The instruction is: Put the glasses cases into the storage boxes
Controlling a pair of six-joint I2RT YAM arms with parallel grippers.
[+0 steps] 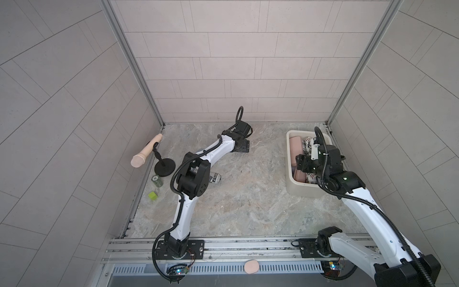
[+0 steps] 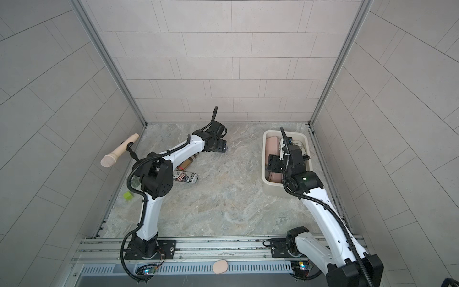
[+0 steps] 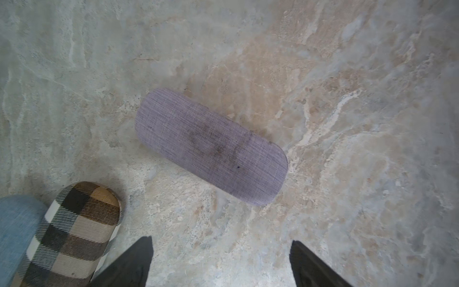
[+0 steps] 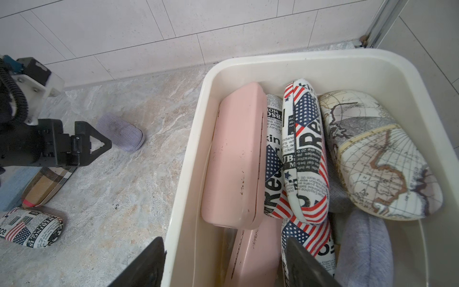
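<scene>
A lilac glasses case point(image 3: 210, 146) lies on the marble table beneath my left gripper, which hangs open above it with nothing between its fingers. A plaid case point(image 3: 76, 224) and a blue one point(image 3: 14, 229) lie beside it. A flag-print case point(image 4: 28, 227) lies nearer the front. The cream storage box point(image 4: 188, 162) at right holds pink cases point(image 4: 234, 153), flag-print cases point(image 4: 303, 148), a map-print case point(image 4: 382, 172) and a grey-lilac case point(image 4: 363, 253). My right gripper stands open over the box.
At the left stand a flesh-coloured cylinder point(image 1: 145, 152) on a black stand point(image 1: 165, 167), a small can point(image 1: 156, 180) and a green cube point(image 1: 153, 195). The table between my left arm and the box is clear.
</scene>
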